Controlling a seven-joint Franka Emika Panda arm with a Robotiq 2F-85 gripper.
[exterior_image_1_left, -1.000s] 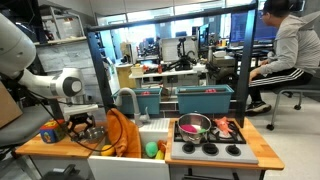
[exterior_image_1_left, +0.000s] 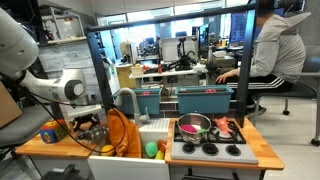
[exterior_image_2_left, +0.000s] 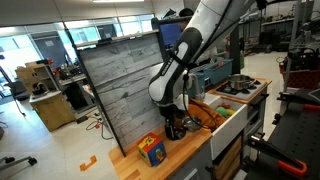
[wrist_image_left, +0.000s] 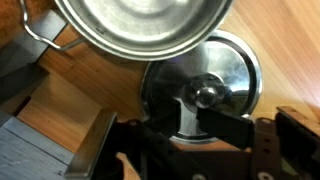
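Observation:
In the wrist view a round metal lid (wrist_image_left: 240, 62) with a shiny knob (wrist_image_left: 207, 91) lies on the wooden counter. A steel pot (wrist_image_left: 145, 30) with a wire handle stands close beside it, its rim overlapping the lid in this view. My gripper is over the lid's near part, its dark fingers apart just below the knob. Nothing shows held between them; whether they touch the lid is unclear. From exterior view 1 the gripper (exterior_image_1_left: 86, 112) points down at the counter's left end, and in exterior view 2 the gripper (exterior_image_2_left: 178, 122) partly hides the metalware.
Beside the gripper hangs an orange cloth (exterior_image_1_left: 122, 132). A colourful box (exterior_image_2_left: 152, 150) stands near the counter's end. To the right are the sink with toy food (exterior_image_1_left: 155, 150) and a stove (exterior_image_1_left: 215, 150) bearing a pot (exterior_image_1_left: 194, 124). A grey wall panel rises behind.
The gripper has shifted slightly across the counter in exterior view 1. In the background, the seated person has leaned, and the head is no longer in view.

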